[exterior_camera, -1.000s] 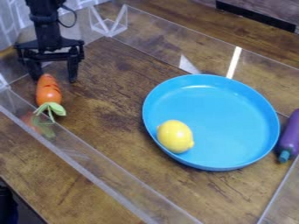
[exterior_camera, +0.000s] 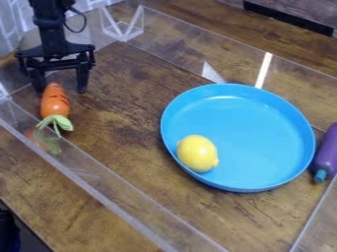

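The black gripper is at the upper left, standing open just above and behind an orange toy carrot with pale green leaves, which lies on the wooden tray floor. A blue plate fills the right side, with a yellow lemon-like toy on its lower left. A purple toy eggplant lies at the right edge, partly out of view.
Clear plastic walls enclose the area along the left, front and back. Bare wood is free between the carrot and the plate.
The gripper has shifted very slightly; the carrot, plate, lemon and eggplant look unchanged.
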